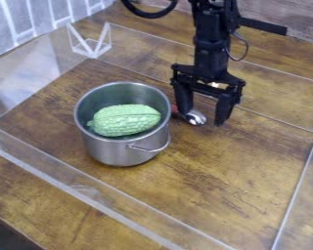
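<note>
My black gripper [206, 105] hangs low over the wooden table, its two fingers spread open at either side. Its left finger is close above a small metal utensil [194, 118] with a red part, lying just right of the steel pot; the gripper partly hides it, and I cannot tell whether they touch. The steel pot [122, 148] holds a green, bumpy vegetable [126, 120], like a bitter melon.
Bare wooden table [238, 186] spreads to the right and front. Clear panels or strips run along the left and right sides, and a small white wire piece [91, 41] is at the upper left.
</note>
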